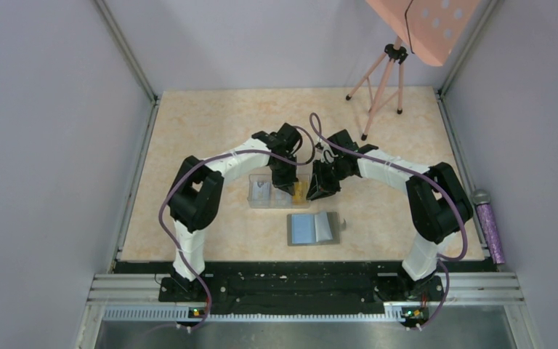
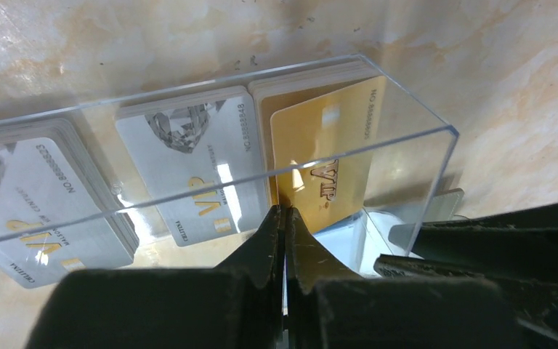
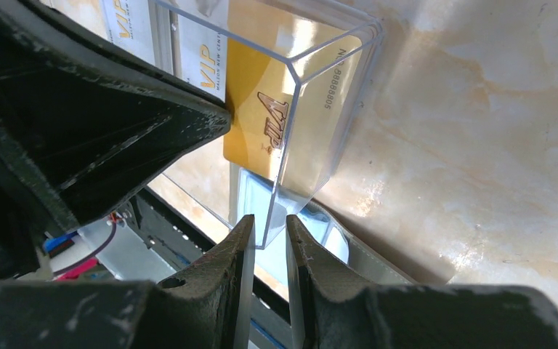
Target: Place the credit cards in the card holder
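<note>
A clear box [image 2: 450,132] holds stacks of cards: white cards [image 2: 189,156] to the left and middle, gold cards at the right end. The top gold card [image 2: 330,138] lies askew on its stack, one end off the rest. At that card's lower left edge my left gripper is shut, nothing visible between its fingers; in the right wrist view its fingertip [image 3: 214,120] meets the gold card's edge. My right gripper is closed on the box's right end wall. In front lies the open card holder [image 1: 290,230], with pale blue and whitish panels inside.
A pink tripod [image 1: 381,87] stands at the back right, and a purple glitter cylinder [image 1: 488,231] lies by the right edge. Bare tabletop [image 1: 203,123] spreads behind and left of the box.
</note>
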